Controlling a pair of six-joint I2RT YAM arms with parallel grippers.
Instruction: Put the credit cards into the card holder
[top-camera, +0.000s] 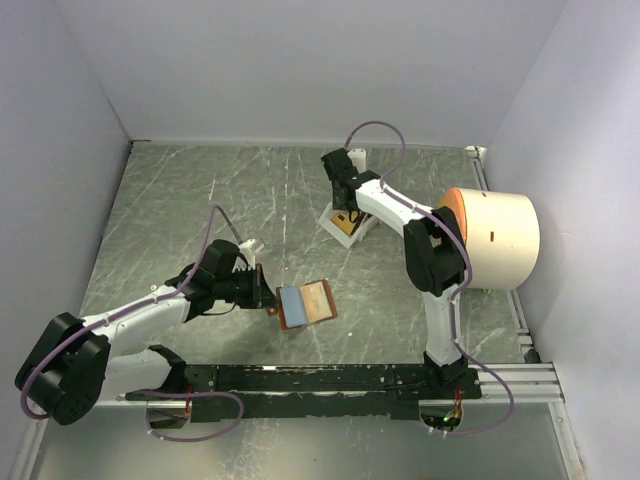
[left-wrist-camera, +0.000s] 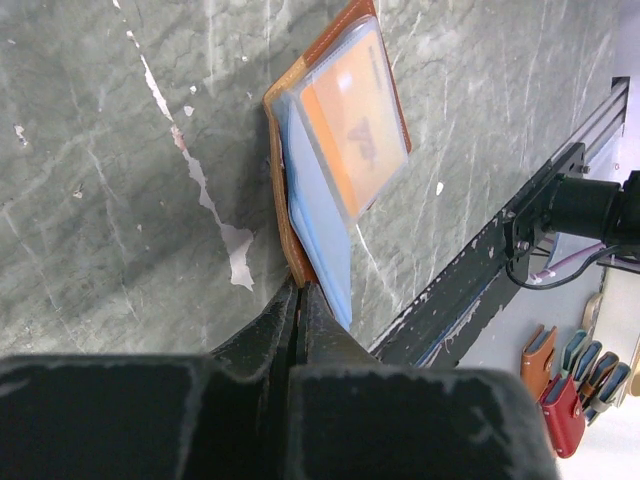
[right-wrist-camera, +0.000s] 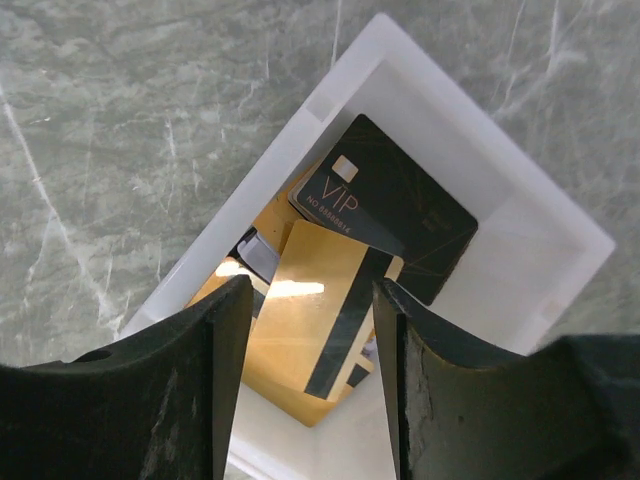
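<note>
An open brown card holder (top-camera: 306, 303) with clear sleeves is held up in my left gripper at front centre; its sleeves show a blue tint and a tan one. My left gripper is shut on the brown edge of the card holder (left-wrist-camera: 283, 190). In the right wrist view, a gold card (right-wrist-camera: 315, 300) with a dark stripe and a black VIP card (right-wrist-camera: 390, 205) lie with others in a white tray (right-wrist-camera: 480, 120). My right gripper hangs over the tray with its fingers apart, the gold card showing in the gap beneath; nothing is held.
A cream cylinder (top-camera: 500, 240) with an orange end stands at the right side. Several small wallets (left-wrist-camera: 575, 375) show beyond the table edge in the left wrist view. The table's back left area is clear.
</note>
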